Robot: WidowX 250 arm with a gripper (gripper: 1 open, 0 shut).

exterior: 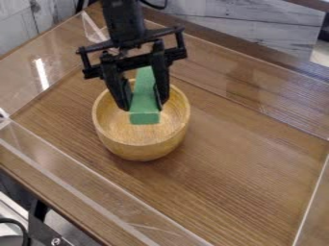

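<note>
My black gripper (pixel 144 88) is over a round light-wood bowl (pixel 167 139) left of centre, shut on an upright green block (pixel 144 115). The block's lower part sits within the bowl's outline; whether it touches the bottom cannot be told.
The wooden table (pixel 238 168) is clear to the right and in front of the bowl. A pale marbled backdrop (pixel 270 29) runs along the back right. Dark cables lie at the lower left, beside the table's edge.
</note>
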